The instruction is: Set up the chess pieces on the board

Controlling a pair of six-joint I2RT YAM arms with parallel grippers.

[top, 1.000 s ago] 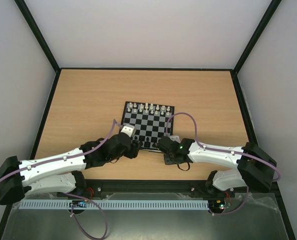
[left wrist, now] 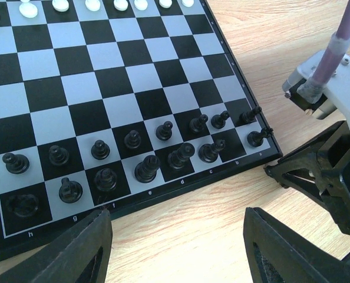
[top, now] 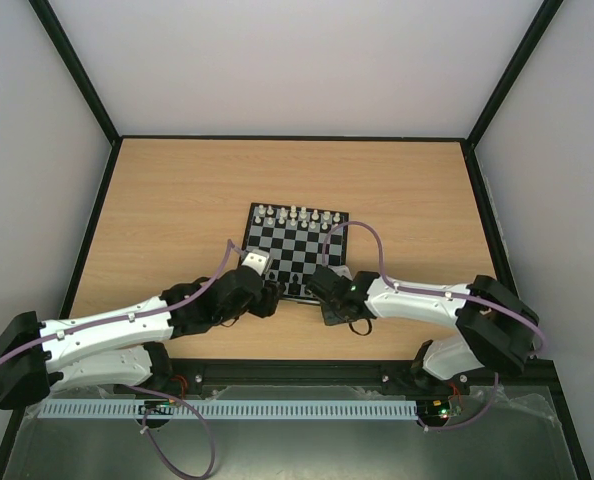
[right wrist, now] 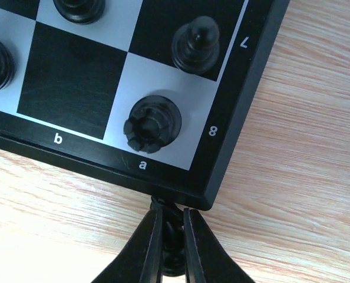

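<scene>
The chessboard (top: 297, 250) has white pieces (top: 297, 215) on its far side and black pieces on its near side. In the left wrist view, black pawns (left wrist: 164, 130) fill one row, with taller pieces like a crowned one (left wrist: 147, 168) behind. Square b8 (right wrist: 72, 88) is bare beside the black rook (right wrist: 154, 124) on a8. Off the board, just below its corner, a black piece (right wrist: 174, 265) shows between the nearly closed fingers of my right gripper; how firmly they touch it cannot be told. My left gripper is open and empty over the front edge.
My right gripper stands close to the board's raised black rim (right wrist: 234, 106). Bare wooden table (top: 177, 200) surrounds the board, with much free room at the left, right and back. Both arms reach in from the front.
My right arm has shifted slightly left, toward the board's near edge. The left arm and the board have stayed still.
</scene>
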